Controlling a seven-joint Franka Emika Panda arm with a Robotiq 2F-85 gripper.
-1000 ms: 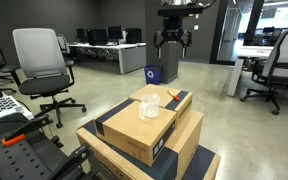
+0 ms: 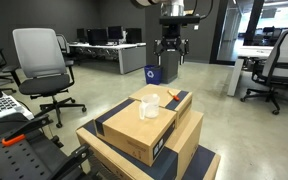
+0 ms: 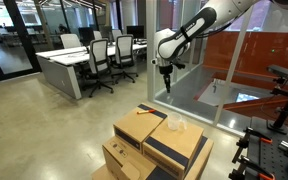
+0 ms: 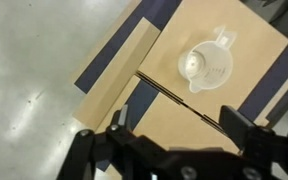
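Observation:
A clear plastic measuring cup (image 4: 212, 63) stands on top of a cardboard box (image 2: 137, 128); its handle points toward the top of the wrist view. The same cup (image 2: 150, 105) shows whitish in exterior view 1, and exterior view 2 has it too (image 3: 176, 121). My gripper is open, its black fingers spread wide at the bottom of the wrist view. Nothing is between them, and the cup lies beyond them, untouched. In exterior view 1 the dark gripper is high at the top centre, apart from the boxes.
Several boxes with dark tape are pushed together, with a narrow seam between tops. A small orange-red item (image 2: 175, 97) lies on a farther box. Office chairs (image 2: 44, 68) are farther off; open floor (image 3: 54, 140) surrounds the boxes.
My arm in the background has shifted slightly. The cup and the boxes show no visible movement.

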